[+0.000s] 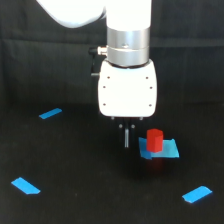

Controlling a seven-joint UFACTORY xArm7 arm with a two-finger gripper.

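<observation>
A small red block (155,140) stands on light-blue tape (170,149) on the black surface, right of the image centre. My gripper (127,146) hangs under the white hand (127,91), to the left of the block in the view. Its slim dark fingers barely stand out against the black background, so neither their gap nor anything between them can be made out. Block and fingers appear apart in the image.
Blue tape strips mark the surface at the far left (50,114), near left (26,186) and near right (197,194). Otherwise the black surface (95,190) looks clear.
</observation>
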